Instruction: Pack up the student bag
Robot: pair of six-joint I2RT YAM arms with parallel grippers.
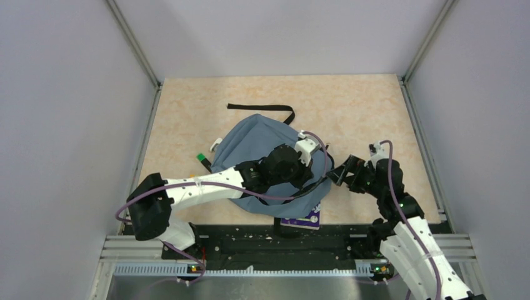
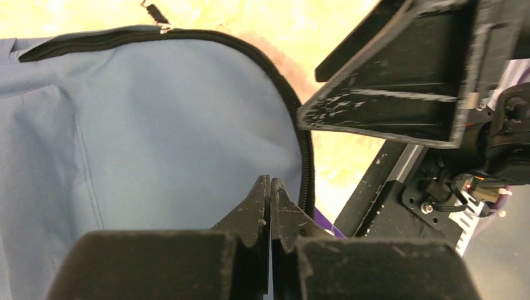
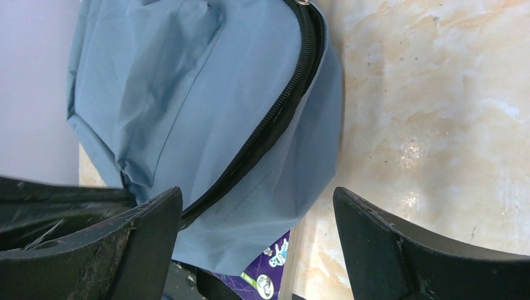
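Observation:
The blue-grey student bag (image 1: 250,140) lies flat on the table, its black zipper (image 2: 307,172) curving along the right side. My left gripper is shut over the bag's fabric with nothing between its fingertips. In the left wrist view, the zipper edge passes outside them, to their right. My right gripper is open at the bag's right side. The zipper edge reaches its left finger (image 3: 140,240), while its right finger (image 3: 384,240) is over bare table. A metal zipper pull (image 2: 165,28) shows at the far end of the zipper.
A purple patterned book (image 1: 306,220) sticks out under the bag's front edge. A black strap (image 1: 265,107) extends behind the bag. To its left lie a green-capped item (image 1: 204,160) and a white object (image 1: 215,144). Table space behind and right of the bag is clear.

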